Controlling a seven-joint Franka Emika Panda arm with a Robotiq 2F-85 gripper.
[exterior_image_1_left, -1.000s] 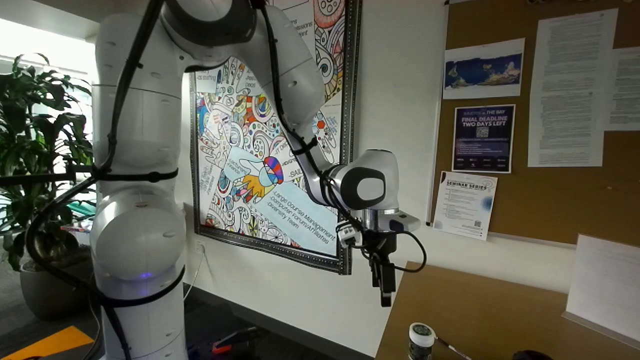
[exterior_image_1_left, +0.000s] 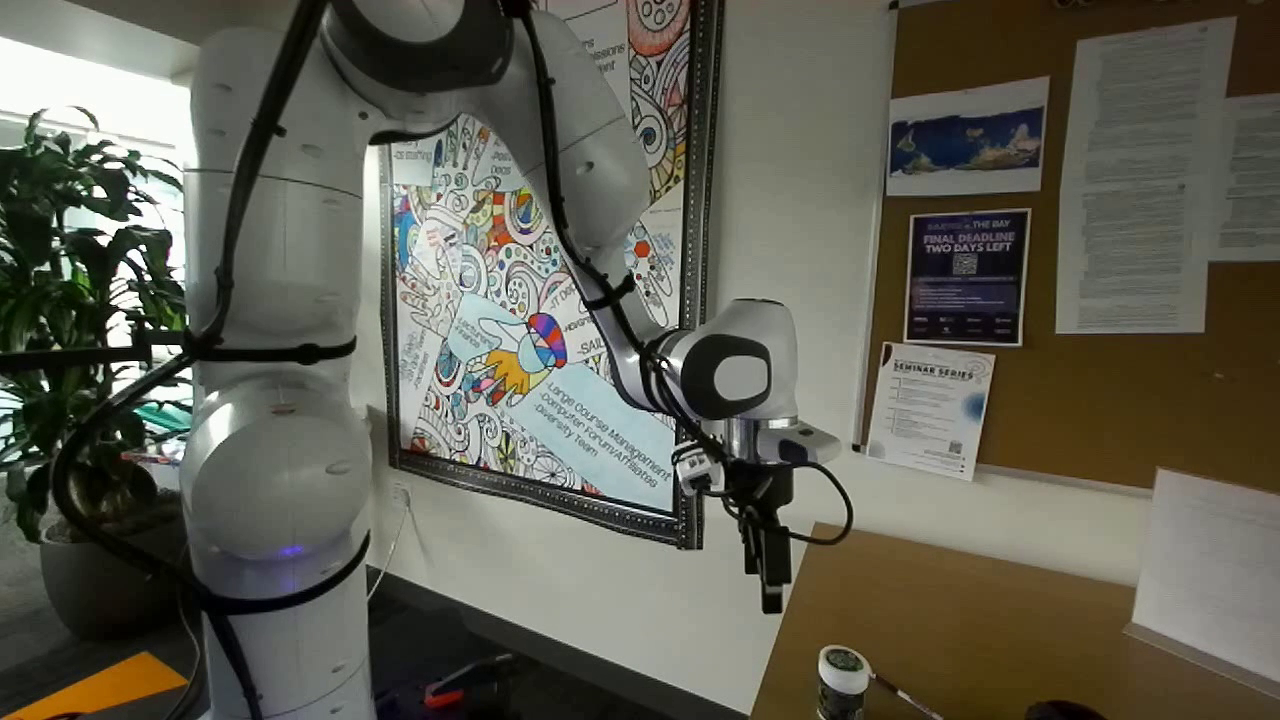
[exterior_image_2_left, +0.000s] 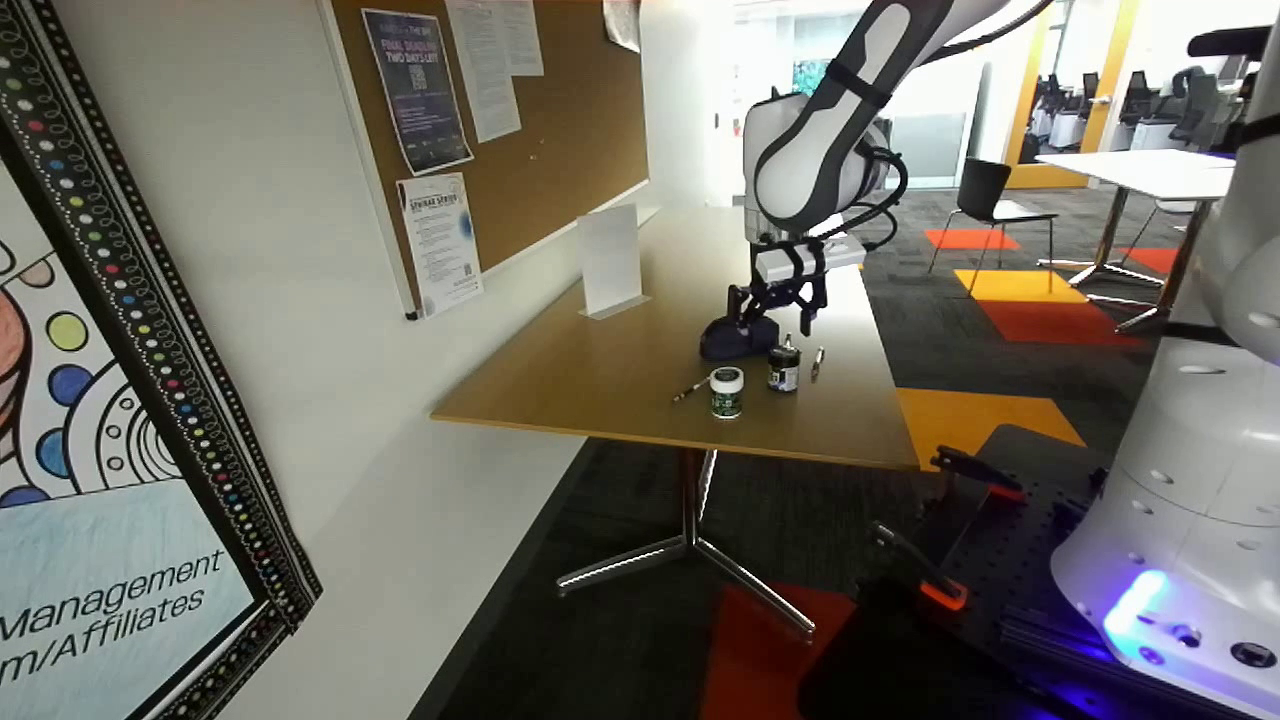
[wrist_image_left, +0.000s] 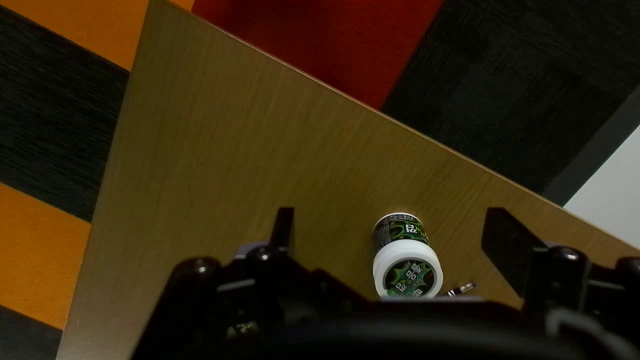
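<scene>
My gripper is open, its two dark fingers spread wide with nothing held between them. In the wrist view a white-lidded jar (wrist_image_left: 408, 269) with a dark green label appears in the gap between the fingers, farther down on the table. The second exterior view shows the gripper (exterior_image_2_left: 774, 314) above the tabletop, with the white-lidded jar (exterior_image_2_left: 726, 392) upright near the front edge. A dark jar (exterior_image_2_left: 783, 367) stands to its right, and a black rounded object (exterior_image_2_left: 737, 338) lies behind. From the first exterior view, the gripper (exterior_image_1_left: 770, 600) hangs clear of the table.
A pen (exterior_image_2_left: 692, 389) lies left of the white-lidded jar, and another small slim object (exterior_image_2_left: 818, 364) is right of the dark jar. A white panel (exterior_image_2_left: 612, 258) stands on the table (exterior_image_2_left: 540, 384) by the wall. The table's front left is bare.
</scene>
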